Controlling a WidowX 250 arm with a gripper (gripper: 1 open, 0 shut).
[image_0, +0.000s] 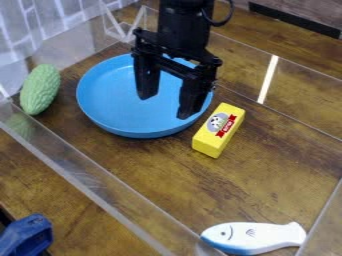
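My black gripper hangs over the blue plate, its two fingers apart and open, with nothing visible between them. A yellow box with a small printed figure lies just right of the plate, on the wooden table.
A green corn-like object lies left of the plate. A white fish is at the front right, and a blue object at the front left. Clear walls edge the area. The wood right of and in front of the plate is mostly clear.
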